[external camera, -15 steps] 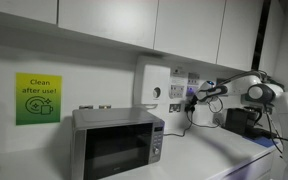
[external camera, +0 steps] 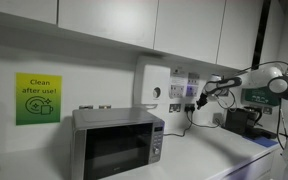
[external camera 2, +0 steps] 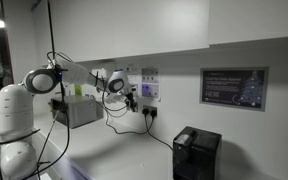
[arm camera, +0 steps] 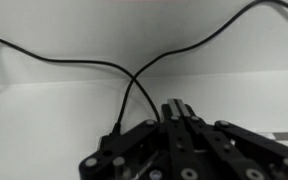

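Observation:
My gripper is shut, with nothing showing between its fingers. In the wrist view, two black cables (arm camera: 174, 51) cross just beyond the fingertips, and one runs down behind the gripper. In exterior view 1 the gripper (external camera: 201, 102) hangs over the counter to the right of the microwave, near the wall sockets (external camera: 175, 91). Exterior view 2 shows the gripper (external camera 2: 132, 103) raised above the counter, close to the wall, beside a black plug (external camera 2: 152, 113) with its cable hanging down. Whether it touches anything there I cannot tell.
A microwave (external camera: 116, 143) stands on the white counter (external camera: 204, 150), below a white wall dispenser (external camera: 152, 80). At the counter's other end sits a black machine (external camera 2: 196, 153). White cupboards (external camera 2: 134, 30) hang overhead. The counter between the appliances is mostly clear.
In exterior view 1 the arm has drawn to the right, and the gripper sits a little farther from the wall sockets. The appliances and counter look unchanged.

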